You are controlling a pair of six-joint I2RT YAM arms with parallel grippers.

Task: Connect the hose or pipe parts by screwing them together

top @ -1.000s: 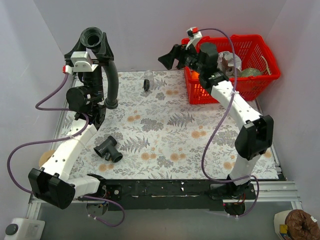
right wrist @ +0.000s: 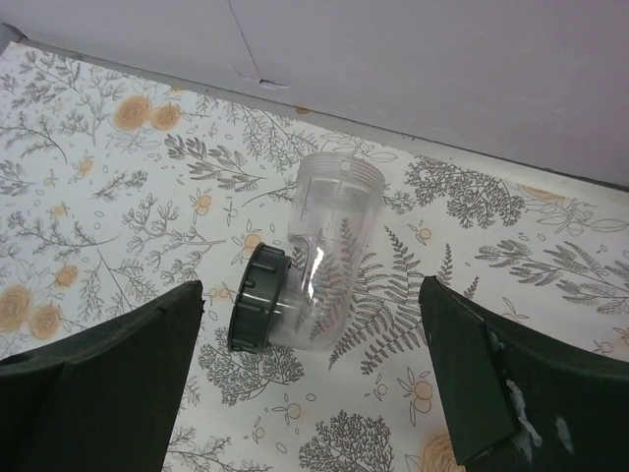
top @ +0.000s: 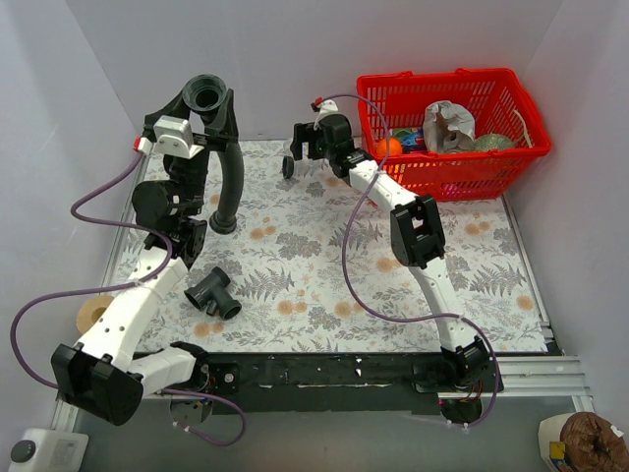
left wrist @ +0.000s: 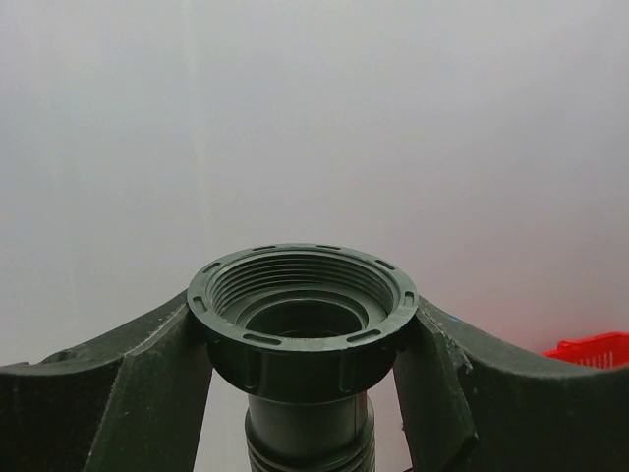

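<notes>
My left gripper point(top: 205, 115) is shut on the threaded dark-green top of the hose point(top: 231, 187), which stands upright at the back left; the left wrist view shows its ringed opening point(left wrist: 300, 342) between the fingers. My right gripper is open above a clear plastic piece point(right wrist: 319, 275) with a dark ring point(right wrist: 258, 300) at one side, lying on the floral surface near the back wall. A dark branched pipe fitting lies at the front left.
A red basket point(top: 452, 177) with assorted items stands at the back right, beside my right arm. The middle of the floral surface point(top: 295, 256) is clear. Light walls enclose the sides and back.
My right gripper has moved left and down from over the basket toward the clear piece. My left gripper and the hose top have shifted slightly right and down in the top view.
</notes>
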